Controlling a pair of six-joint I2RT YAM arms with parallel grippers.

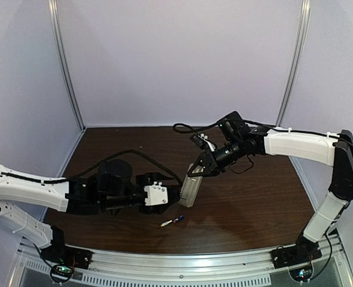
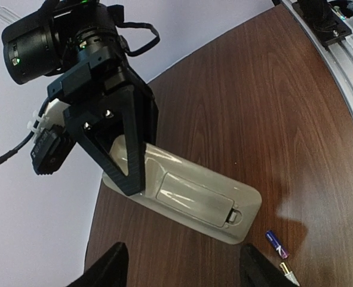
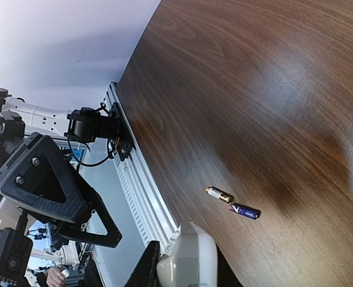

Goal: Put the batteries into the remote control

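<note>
The grey remote control (image 2: 206,209), its battery cover and latch facing the left wrist camera, is held in the air by my right gripper, which is shut on its end. My left gripper is part open just short of the remote's free end, with nothing seen between its fingers. In the top view it hides part of its own fingertips behind its wrist. Two AA batteries lie on the table below, a blue one (image 3: 243,210) and a silver-gold one (image 3: 218,194), nearly end to end.
The wooden table (image 1: 242,215) is otherwise bare. Walls (image 1: 182,66) stand around it, and a metal rail (image 1: 182,254) runs along the front edge.
</note>
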